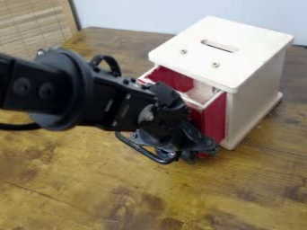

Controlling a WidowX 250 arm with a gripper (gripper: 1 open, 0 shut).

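A light wooden box (254, 99) with a slot in its top stands on the table, its red front (214, 119) facing left, with a drawer (168, 77) pulled partly out. My black gripper (174, 144) is low in front of the red front, beside the drawer, close to the table. Its fingertips are dark and overlapping, so I cannot tell whether it is open or shut; a small bit of red shows near them.
The wooden table (84, 189) is clear in the foreground and to the right. A slatted bamboo mat (30, 20) is at the back left, with a pale wall behind the box.
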